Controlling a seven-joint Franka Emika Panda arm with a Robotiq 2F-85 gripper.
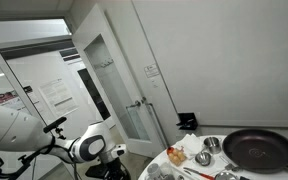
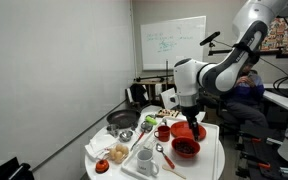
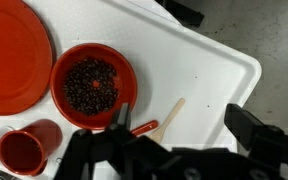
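In the wrist view my gripper stands open, its two dark fingers wide apart with nothing between them. Under it is the white tabletop, where a wooden stick-like handle (image 3: pixel 171 117) and a red handle (image 3: pixel 144 128) lie close to the left finger. A red bowl (image 3: pixel 125 73) of dark beans (image 3: pixel 91 86) sits to the left, with a red plate (image 3: pixel 12 60) beyond it. A red mug (image 3: pixel 46 135) stands at the lower left. From exterior view 2, the arm hangs over the bowl (image 2: pixel 186 147) and plate area.
The table edge (image 3: pixel 246 85) runs down the right of the wrist view, with floor beyond. A black pan (image 2: pixel 124 118), a white mug (image 2: pixel 147 164) and a tomato (image 2: pixel 102 166) occupy the table's other side. Bare tabletop lies right of the bowl.
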